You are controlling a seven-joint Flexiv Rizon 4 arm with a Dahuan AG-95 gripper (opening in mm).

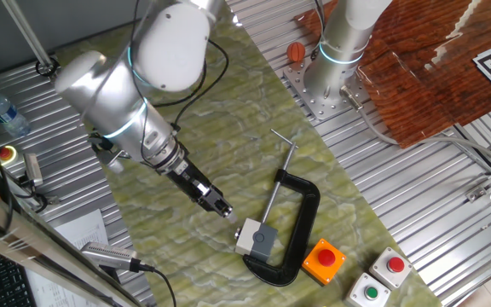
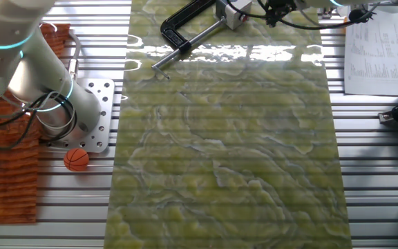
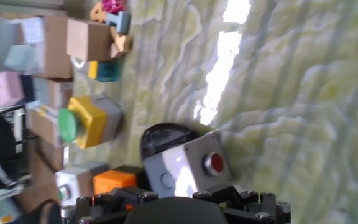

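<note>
A grey-and-white button box (image 1: pixel 257 240) lies within the frame of a black C-clamp (image 1: pixel 307 230) on the green marbled mat. Its red button (image 3: pixel 214 163) faces my side in the wrist view. My gripper (image 1: pixel 222 210) is up and left of the box in exterior view 1, apart from it. The gripper looks open, its fingers (image 3: pixel 247 204) spread at the bottom of the wrist view, and I see nothing held. Exterior view 2 shows the box (image 2: pixel 233 14) and the clamp's screw bar (image 2: pixel 202 36) at its top edge.
Right of the clamp stand an orange box with a red button (image 1: pixel 323 261) and two white button boxes, one with a red button (image 1: pixel 392 267), one green (image 1: pixel 369 291). My own arm's base (image 1: pixel 325 89) stands beyond the mat. Much of the mat (image 2: pixel 226 159) is clear.
</note>
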